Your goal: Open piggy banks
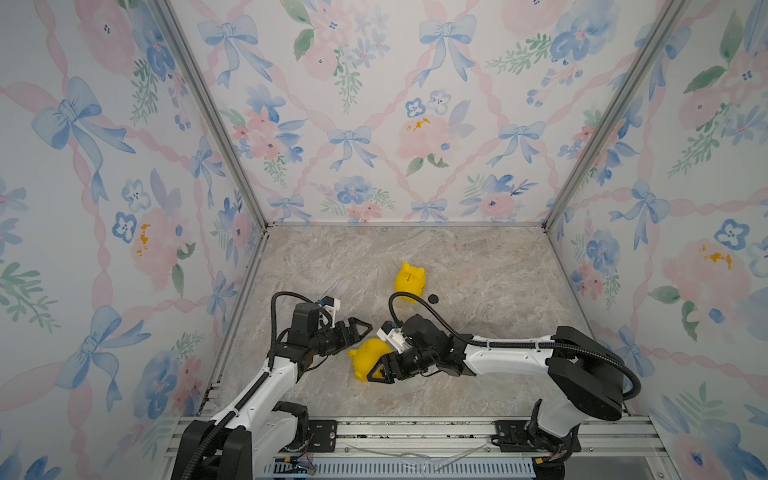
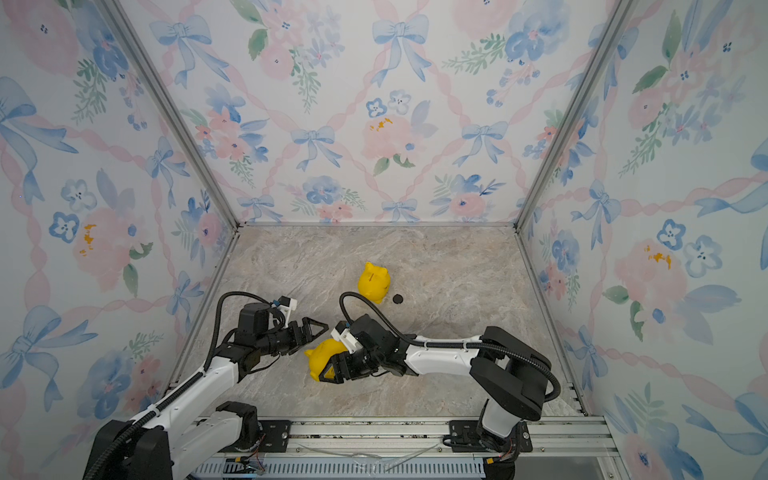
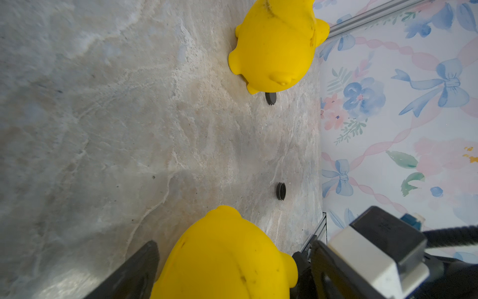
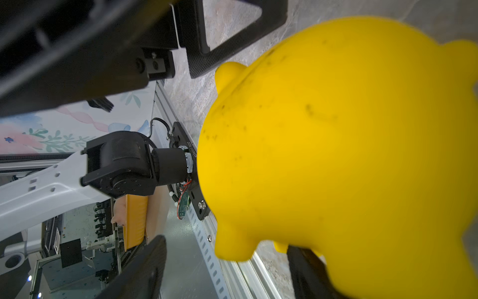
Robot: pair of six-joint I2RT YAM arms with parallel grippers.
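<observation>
The nearer yellow piggy bank point(image 1: 364, 360) lies on the floor between my two arms, partly covered by my right gripper in the top views. That gripper is open, its fingers standing apart at the piggy bank's right side; one finger point(image 4: 308, 276) overlaps its lower edge, and contact is unclear. My left gripper hangs open above and behind the same piggy bank, whose yellow body shows between the fingers. Farther back stands a second yellow piggy bank point(image 2: 373, 282). The near piggy bank's opening is hidden from view.
A round black plug point(image 1: 433, 299) lies just right of the far piggy bank. Another black plug point(image 3: 281, 190) rests on the floor nearer my right arm. Bare floor extends to the back and right; patterned walls enclose it.
</observation>
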